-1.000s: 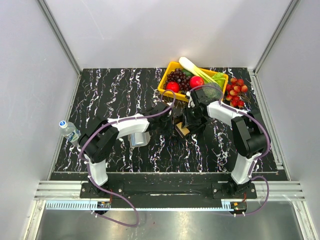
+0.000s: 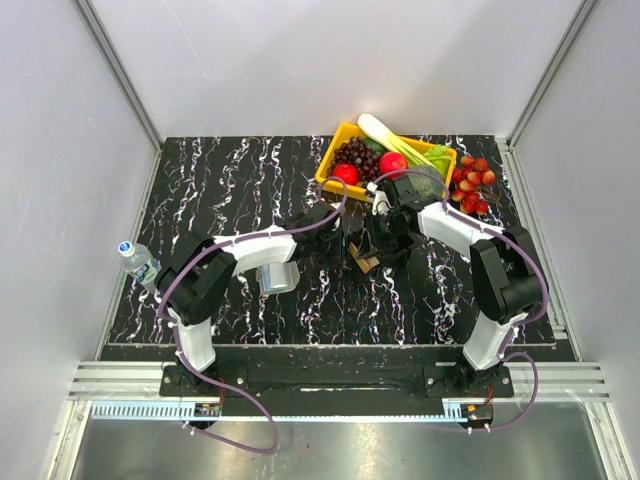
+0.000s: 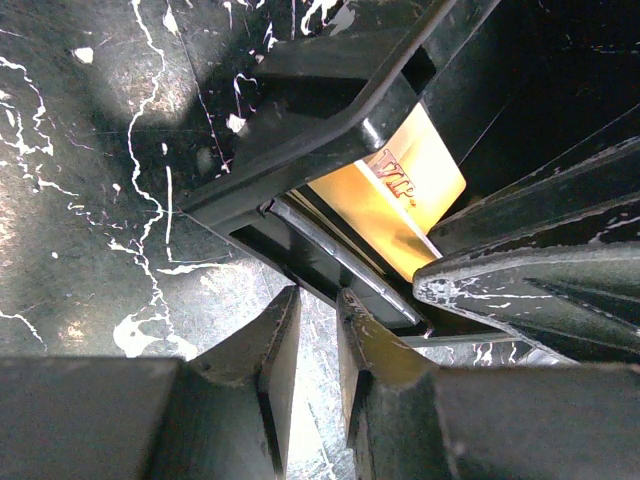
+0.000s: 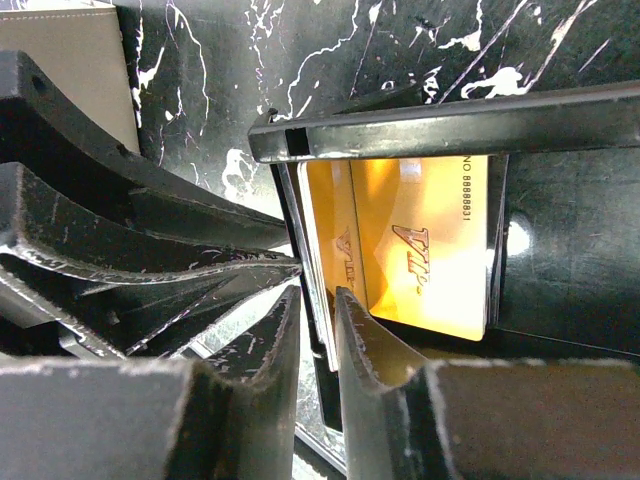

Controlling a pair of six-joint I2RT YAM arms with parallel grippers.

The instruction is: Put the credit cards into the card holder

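Observation:
A black card holder (image 4: 330, 385) lies between my two grippers near the table's middle, its flap raised. Orange cards sit inside it; one orange card (image 3: 420, 175) overlaps another in the left wrist view. A thin metallic strip (image 3: 340, 255) runs along the holder's edge. My left gripper is partly open, its fingertips at that edge, with a gap between them. My right gripper is also partly open, its tips on either side of the strip edge. From above, the arms partly cover the holder (image 2: 363, 262).
A yellow basket (image 2: 325, 163) of fruit and vegetables stands just behind the right arm, with red fruit (image 2: 474, 182) beside it. A pale box-like item (image 2: 278, 278) lies by the left forearm. A bottle (image 2: 139, 264) stands at the left edge. The front right is clear.
My right gripper has shifted slightly at the holder, covering more of the orange area than about a second ago. The left arm looks almost still.

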